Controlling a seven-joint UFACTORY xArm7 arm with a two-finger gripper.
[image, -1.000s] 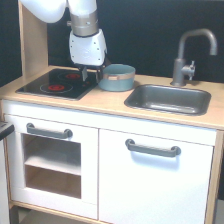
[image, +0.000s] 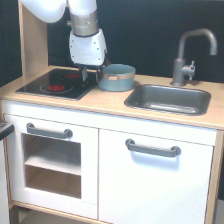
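A white robot arm (image: 87, 45) hangs over the back of the wooden toy kitchen counter, its gripper (image: 91, 75) low beside a teal pot (image: 117, 78), at the pot's left. The fingers are small and dark against the stove, so their state and whether they touch the pot cannot be made out.
A black stove top (image: 55, 86) with red rings is on the left, a steel sink (image: 168, 98) with a faucet (image: 183, 65) on the right. Cabinet doors (image: 154, 170) with grey handles are below. Bare counter lies in front of the pot.
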